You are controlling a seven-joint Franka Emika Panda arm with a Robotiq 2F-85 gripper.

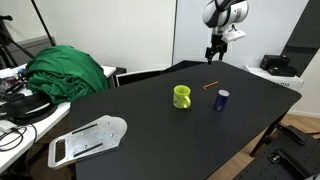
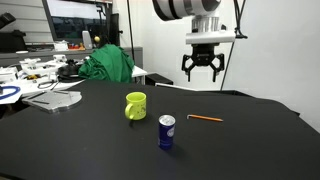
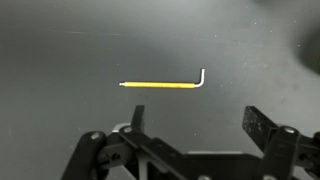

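Observation:
A yellow-sleeved hex key with a bent metal end lies flat on the black table in the wrist view. It shows as a thin orange stick in exterior view 1, and in exterior view 2 the same orange stick rests to the right of the mug. Above the table, apart from the hex key, hangs my gripper, its fingers wide open and empty. From the side, the gripper points downward. A green mug and a dark blue can stand upright on the table.
A light grey metal plate lies at the table's left end. Green cloth is heaped behind the table's left side. Bare table surrounds the hex key, with the can and mug nearby.

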